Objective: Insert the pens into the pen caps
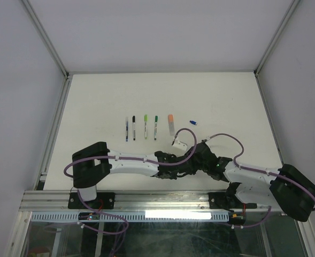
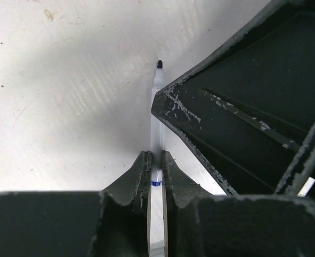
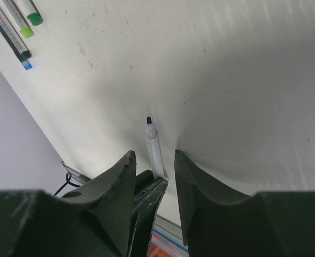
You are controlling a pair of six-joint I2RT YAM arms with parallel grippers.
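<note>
A white marker with a black tip and blue end lies between my left gripper's fingertips, which sit close on either side of its lower barrel. My right gripper stands open; through its gap the uncapped tip and barrel show, with part of the left gripper below. In the left wrist view the black body of the right gripper covers the upper right, near the marker. A small blue cap lies apart, right of an orange-ended object.
Several capped pens lie in a row behind the arms, among them a blue one, a black one and green ones. The back of the table is clear. Both arms crowd together at the front.
</note>
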